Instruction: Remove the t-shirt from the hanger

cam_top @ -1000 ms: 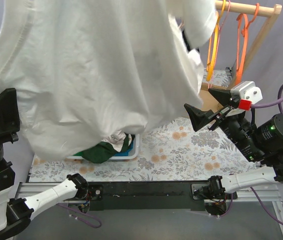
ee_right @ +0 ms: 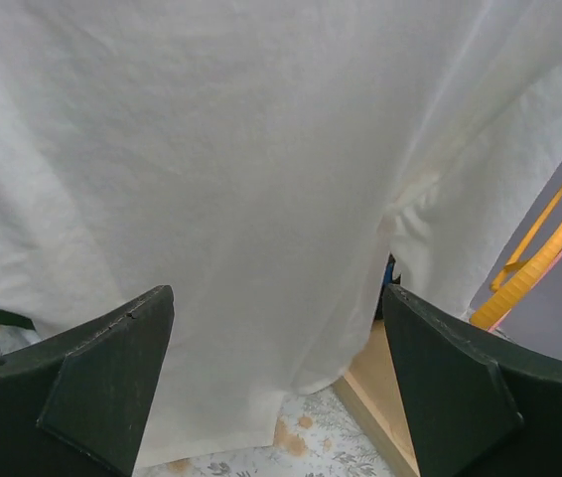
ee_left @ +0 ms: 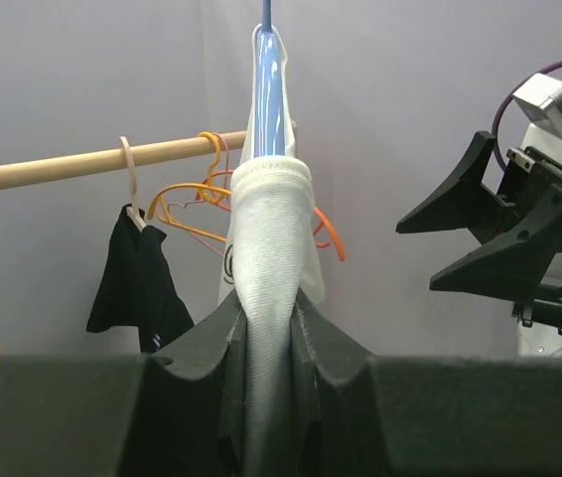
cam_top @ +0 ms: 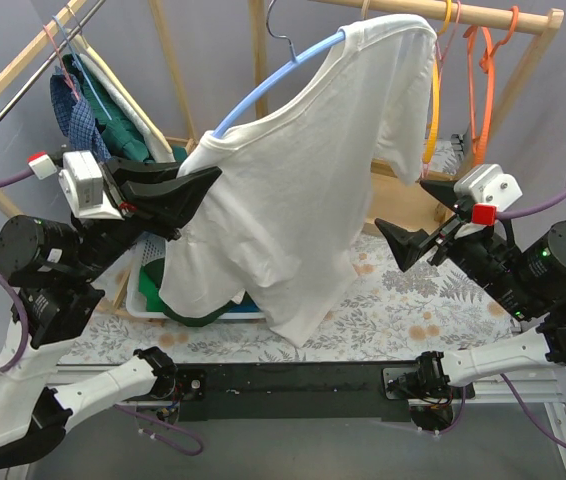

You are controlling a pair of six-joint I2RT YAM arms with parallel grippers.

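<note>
The white t-shirt (cam_top: 293, 190) hangs in the air on a light blue hanger (cam_top: 275, 82), whose metal hook points up. My left gripper (cam_top: 209, 178) is shut on the shirt at its left shoulder or sleeve. In the left wrist view, white cloth (ee_left: 273, 229) runs down between the fingers, with the blue hanger arm (ee_left: 269, 94) coming out above it. My right gripper (cam_top: 405, 208) stands open to the right of the shirt, nothing between its fingers. Its wrist view is largely filled by the shirt (ee_right: 221, 179) beyond the fingertips.
A wooden rack rail (cam_top: 493, 17) crosses the back, bearing orange hangers (cam_top: 481, 100) and yellow ones. Clothes (cam_top: 113, 115) hang on the left rack. Under the shirt, a white basket (cam_top: 146, 290) of clothes stands on the flowered surface (cam_top: 413, 310), clear at the right.
The left gripper has come in from the far left, bringing shirt and hanger away from the camera. The shirt's hem has come down since about a second ago.
</note>
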